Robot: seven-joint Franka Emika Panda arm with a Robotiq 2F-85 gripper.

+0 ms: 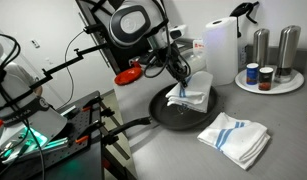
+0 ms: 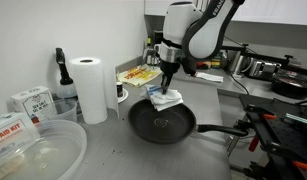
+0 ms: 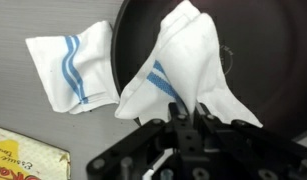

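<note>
A white cloth with blue stripes is pinched in my gripper, which is shut on it. In the first exterior view the held cloth hangs over the black frying pan, its lower part reaching down into it. The second exterior view also has this cloth at the far side of the pan, below my gripper. Whether the cloth touches the pan's bottom is hard to tell. A second striped cloth lies folded on the counter beside the pan.
A paper towel roll stands behind the pan. Spice jars and metal shakers share a white plate to the right. The pan's handle points toward the arm's base. Bare counter lies at the front.
</note>
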